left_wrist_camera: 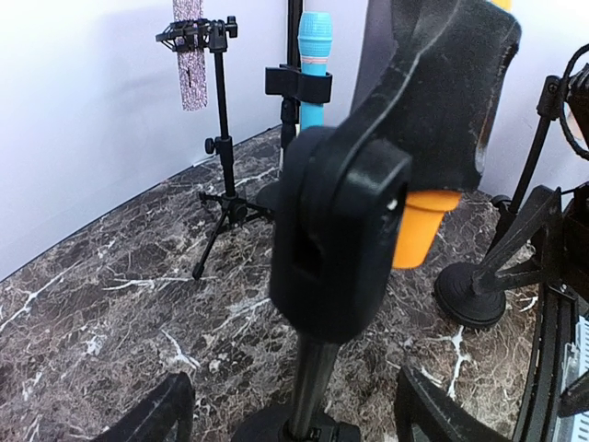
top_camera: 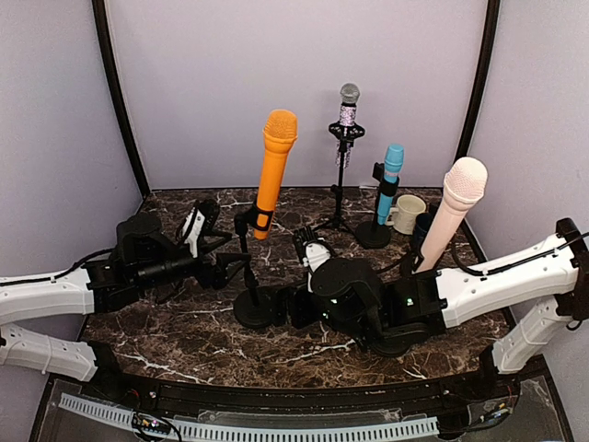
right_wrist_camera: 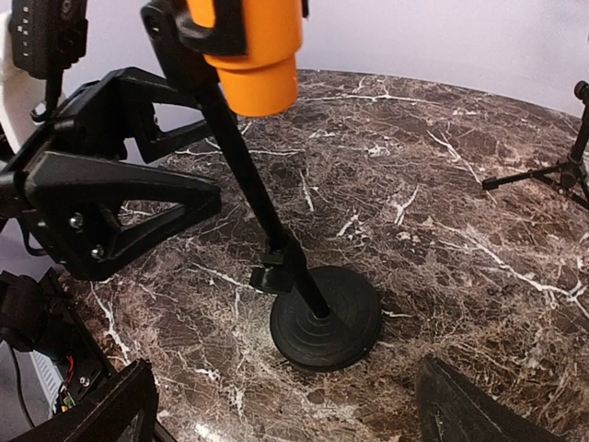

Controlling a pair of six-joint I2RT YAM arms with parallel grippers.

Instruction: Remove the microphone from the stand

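An orange microphone (top_camera: 274, 166) stands tilted in the clamp of a black stand (top_camera: 251, 308); in the left wrist view the clamp (left_wrist_camera: 340, 230) fills the middle, the microphone's orange lower end (left_wrist_camera: 419, 230) behind it. My left gripper (top_camera: 230, 258) is open just left of that stand's pole, its fingertips low in its wrist view around the pole's line. My right gripper (top_camera: 290, 299) is open low at the right of the same stand, near its base (right_wrist_camera: 327, 327). In the right wrist view the microphone's bottom (right_wrist_camera: 258, 83) hangs above, with nothing between my right fingers.
A silver microphone (top_camera: 349, 94) on a tripod, a blue microphone (top_camera: 390, 163) on a stand and a white mug (top_camera: 409, 214) are at the back right. A pink microphone (top_camera: 460, 189) leans at the right. The table's middle back is fairly clear.
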